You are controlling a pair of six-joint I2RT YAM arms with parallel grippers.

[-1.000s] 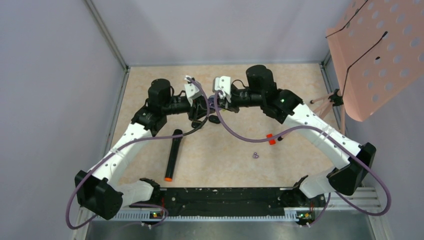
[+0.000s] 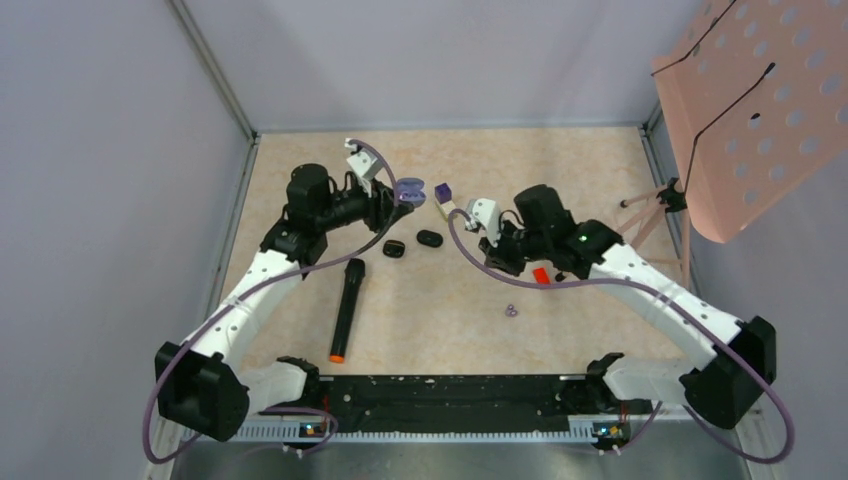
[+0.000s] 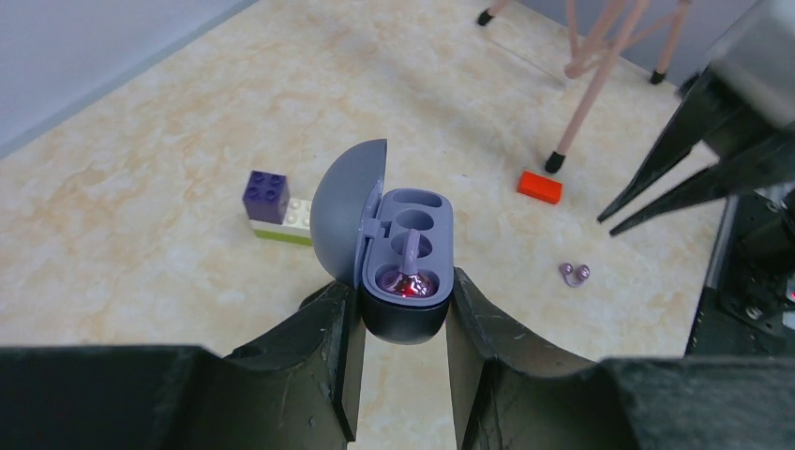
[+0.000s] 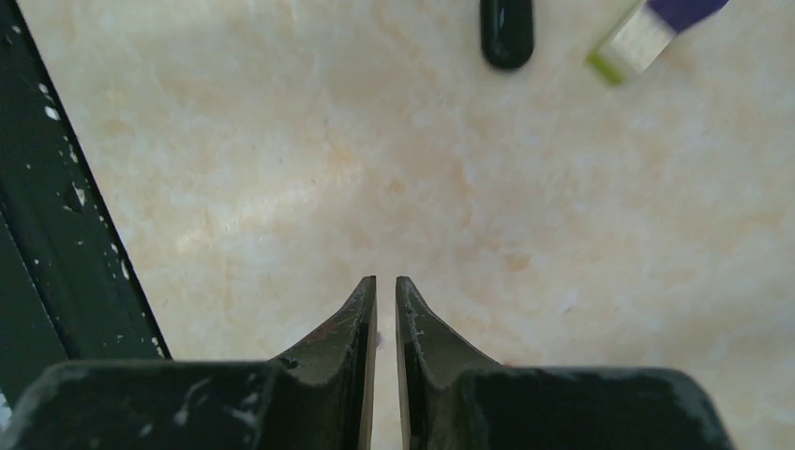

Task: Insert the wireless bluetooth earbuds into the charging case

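My left gripper is shut on the pale blue-purple charging case point(image 3: 412, 220), held above the table with its lid raised. Inside the case's near end a purple earbud point(image 3: 411, 251) stands with its stem up; a red glow shows at its base. Other hollows in the case look empty. In the top view the case point(image 2: 409, 192) is beside my left fingers. My right gripper is apart from the case, its fingertips separated by a narrow gap with no held object visible. A purple piece with shiny round ends point(image 3: 574, 274) lies on the table.
Black rounded objects point(image 2: 394, 248) lie near the middle. A microphone point(image 2: 347, 310) is at left, stacked bricks point(image 2: 445, 200) at the back, and a red brick point(image 2: 541, 276) near my right gripper. A pink stand point(image 2: 668, 215) occupies the right side.
My right arm has drawn back from the case, rightward and toward the front. My left gripper has moved slightly left and back with the case, which is now in clear view.
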